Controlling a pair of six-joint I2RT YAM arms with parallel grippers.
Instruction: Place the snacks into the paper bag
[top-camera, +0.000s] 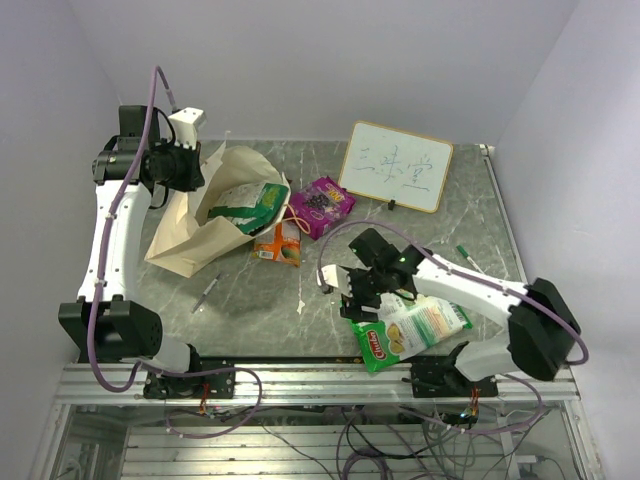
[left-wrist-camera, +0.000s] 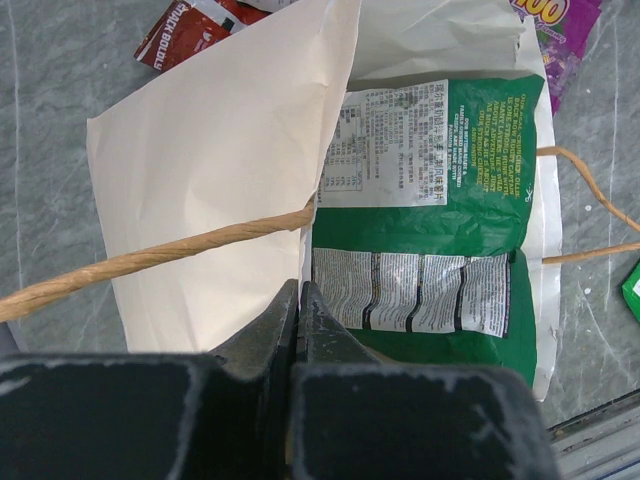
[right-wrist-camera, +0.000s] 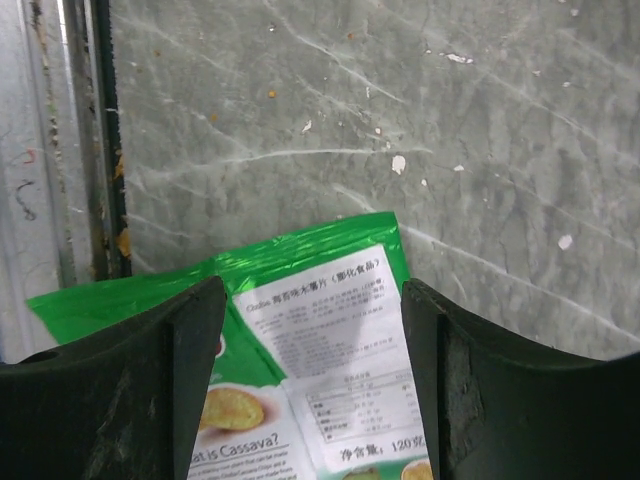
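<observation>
The paper bag (top-camera: 195, 235) stands at the left of the table with its mouth spread. Inside it lie green snack packs (left-wrist-camera: 430, 220), text side up. My left gripper is shut on the bag's rim (left-wrist-camera: 308, 240). A green-and-white snack pack (top-camera: 400, 335) lies flat near the front edge at the right. Over its left end, my right gripper is open, the pack's printed face (right-wrist-camera: 325, 320) showing below and between the fingers. Beside the bag's mouth are a purple snack pack (top-camera: 322, 207) and an orange one (top-camera: 278, 243).
A whiteboard (top-camera: 397, 166) lies at the back right. On the bare grey table are a pen (top-camera: 207, 292) and a green-capped marker (top-camera: 468, 257). In the left wrist view, a red packet (left-wrist-camera: 190, 32) lies beyond the bag.
</observation>
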